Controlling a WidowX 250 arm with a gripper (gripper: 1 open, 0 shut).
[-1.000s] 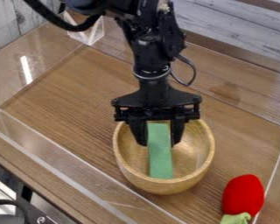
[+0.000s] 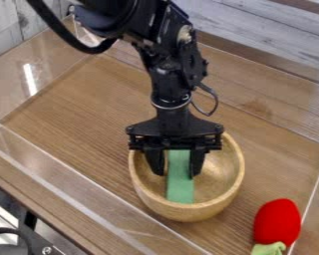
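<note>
My black gripper (image 2: 173,159) hangs low over a beige bowl (image 2: 202,204) in the centre of the camera view, its fingers down inside the bowl. A green oblong object (image 2: 181,185) lies in the bowl between or just under the fingertips; whether it is held is hidden. The fingers look partly apart.
A red object with a green part (image 2: 277,224) lies at the right front of the wooden table. The left and back of the table are clear except for a see-through plastic object at the back left.
My gripper has dipped slightly deeper into the bowl, and the green object's position under it looks a little different.
</note>
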